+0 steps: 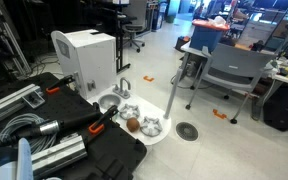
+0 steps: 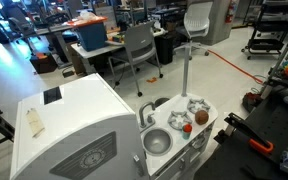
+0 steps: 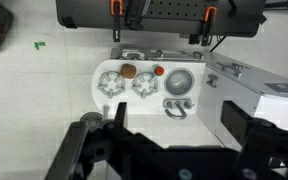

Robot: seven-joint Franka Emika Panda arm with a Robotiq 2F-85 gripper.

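Observation:
A white toy kitchen counter point(image 3: 144, 105) lies below my open gripper in the wrist view, with nothing between its widely parted fingers. On the counter are two pale burners point(image 3: 111, 83) and a round grey sink point(image 3: 179, 80) with a curved faucet point(image 3: 177, 108). A round brown object point(image 3: 129, 71) and a smaller red one point(image 3: 159, 70) sit along the counter's edge by the burners. Exterior view 2 shows the brown object point(image 2: 202, 118) and the red object point(image 2: 187, 128) again. The red one cannot be made out in exterior view 1.
A tall white cabinet point(image 1: 90, 65) stands at the sink end of the counter. A dark table point(image 1: 104, 155) with orange-handled clamps point(image 1: 103, 122) and cables borders the other side. Open floor lies beyond, with a grey chair point(image 1: 232, 70) farther off.

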